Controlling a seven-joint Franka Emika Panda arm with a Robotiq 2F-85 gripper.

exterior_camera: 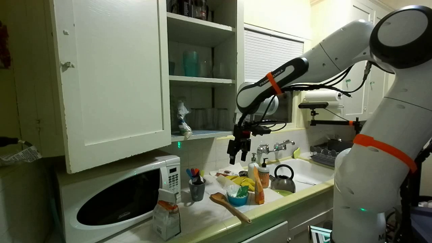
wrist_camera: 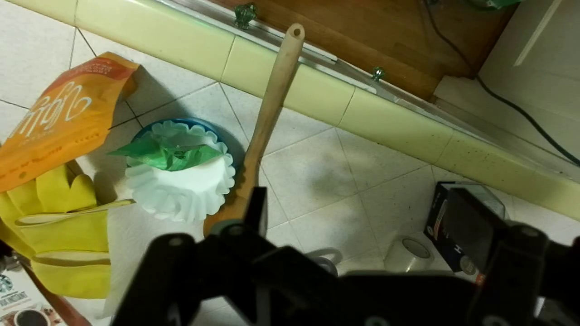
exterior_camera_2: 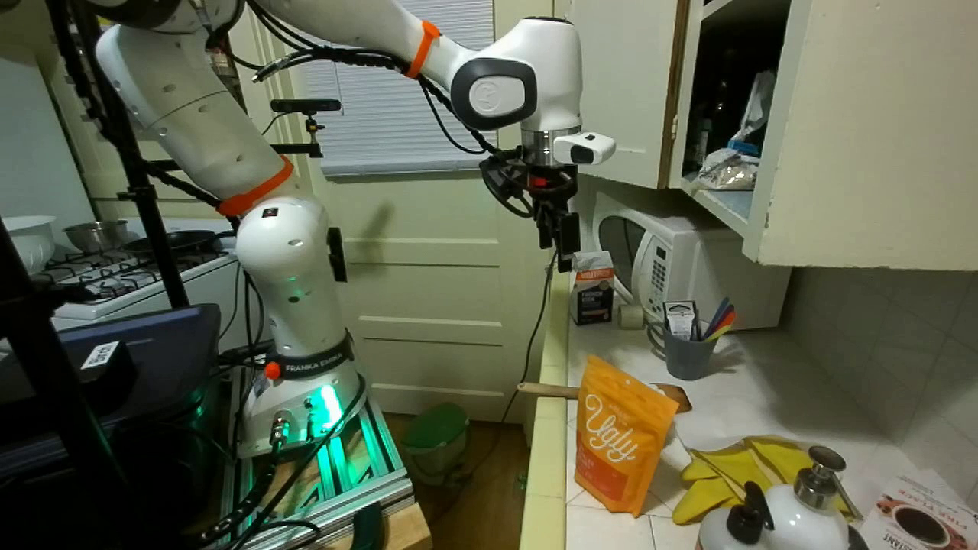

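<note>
My gripper (exterior_camera: 238, 157) hangs high above the counter, pointing down, its fingers apart and nothing between them. In the wrist view its dark fingers (wrist_camera: 256, 211) stand wide of each other along the lower edge. Below lies a wooden spatula (wrist_camera: 267, 111), its handle reaching over the counter's yellow edge. Beside it sits a blue bowl (exterior_camera: 237, 199) holding white paper liners (wrist_camera: 187, 187) and a green wrapper (wrist_camera: 174, 155). An orange pouch (exterior_camera_2: 621, 431) stands upright near the bowl. Yellow gloves (wrist_camera: 70, 233) lie behind it.
A white microwave (exterior_camera: 121, 198) stands beside a grey utensil cup (exterior_camera: 197, 190) and a coffee bag (exterior_camera: 166, 218). Soap bottles (exterior_camera: 264, 174) and a kettle (exterior_camera: 283, 183) are near the sink (exterior_camera: 316, 172). Overhead, an open cabinet door (exterior_camera: 113, 73) juts out. Bare tile lies right of the spatula in the wrist view.
</note>
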